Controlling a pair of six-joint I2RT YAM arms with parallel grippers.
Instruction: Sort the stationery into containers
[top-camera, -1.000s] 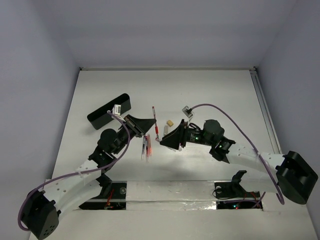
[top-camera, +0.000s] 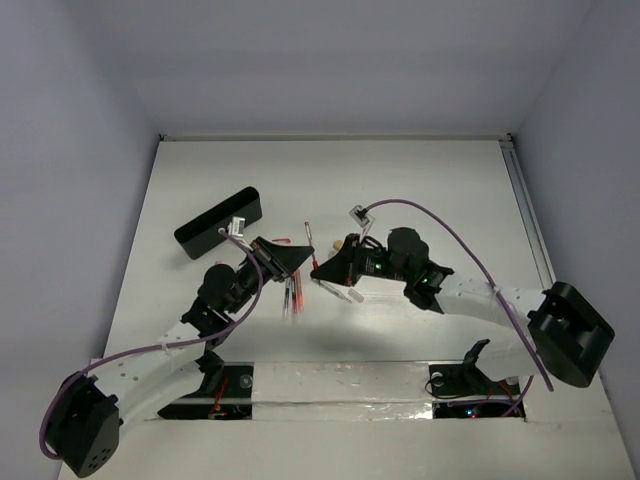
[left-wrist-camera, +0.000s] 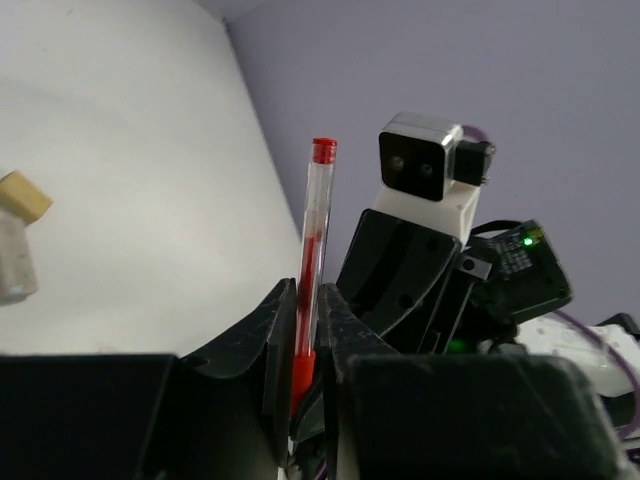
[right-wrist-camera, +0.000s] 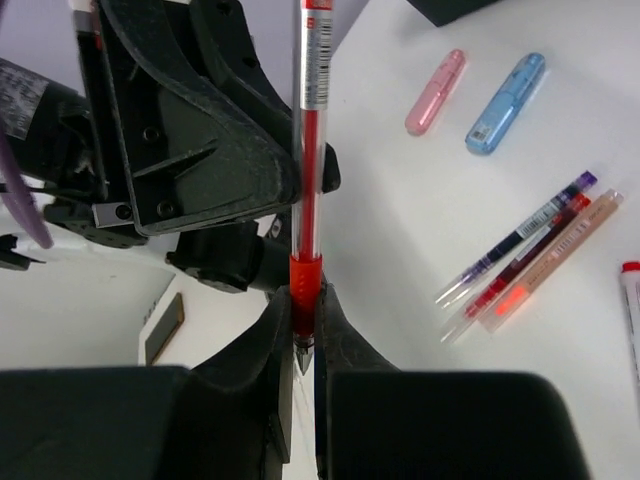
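Note:
One clear pen with red ink and a red grip is held between both grippers above the table. In the top view my left gripper grips its middle. My right gripper is shut near its tip, at the lower end of the red grip. The right wrist view shows the metal tip showing between the right fingers. In the left wrist view the pen's red-capped end points up past the left fingers. A black box stands at the back left.
On the table lie a pink pen, a blue pen, a purple-capped pen and several others. A tan block and a whitish block lie farther right. The table's back right is clear.
My right gripper has moved left, back and down to the pen's lower end and closed on it. The left gripper, holding the pen, has shifted only slightly.

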